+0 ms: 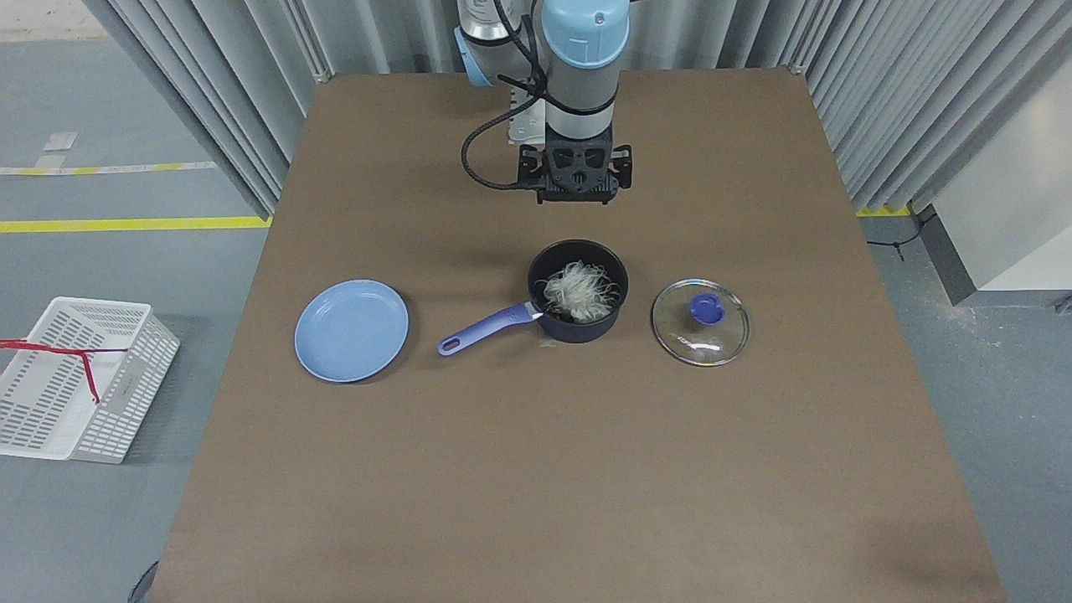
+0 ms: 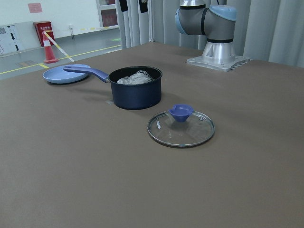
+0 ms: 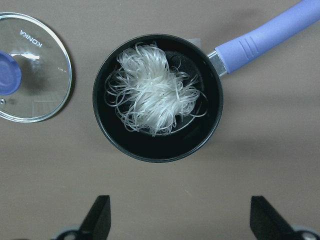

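My gripper hangs open above the table, its two fingers wide apart with nothing between them. A dark saucepan with a purple handle holds a tangle of white noodle-like strands and sits below and forward of me. A glass lid with a blue knob lies flat beside the pan, right of it in the front view. A light blue plate lies on the other side, past the handle's end, empty.
The brown table is otherwise clear, with wide bare room in front. A white plastic basket stands on the floor left of the table. Curtains hang behind the robot's base.
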